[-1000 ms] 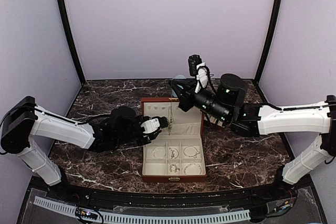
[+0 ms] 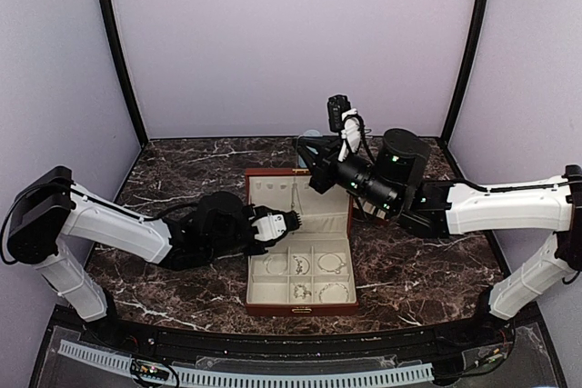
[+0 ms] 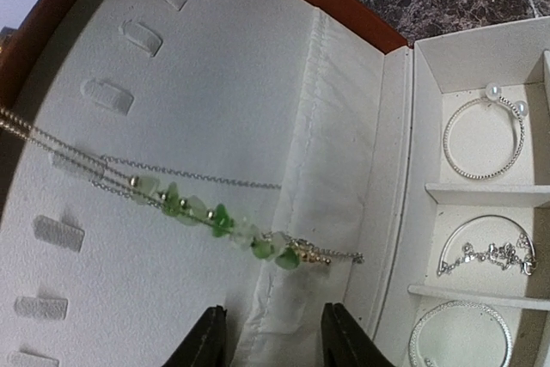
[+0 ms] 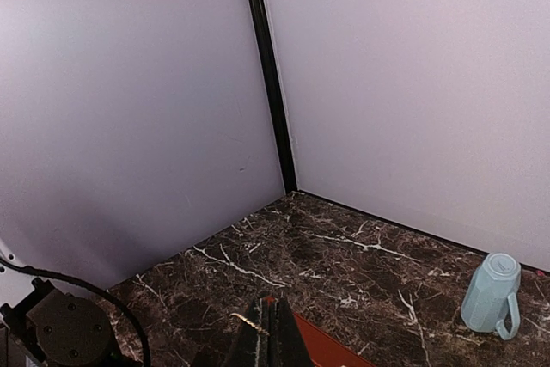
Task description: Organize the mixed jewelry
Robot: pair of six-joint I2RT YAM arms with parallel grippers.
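The jewelry box stands with its lid raised. From my right gripper, shut on a thin gold chain, a necklace hangs down in front of the lid lining. In the left wrist view this necklace shows green stones and thin chains across the padded lid with its small tabs. My left gripper is open and empty, its fingertips below the necklace's end and apart from it. Bracelets lie in several compartments, among them a pearl-tipped one and a charm one.
A pale blue mug stands on the dark marble table behind the box. Some small items right of the lid are partly hidden by the right arm. Free table lies on both sides of the box.
My left gripper has moved slightly right and toward the front, by the lower part of the lid. The right arm stays where it was, with the necklace hanging.
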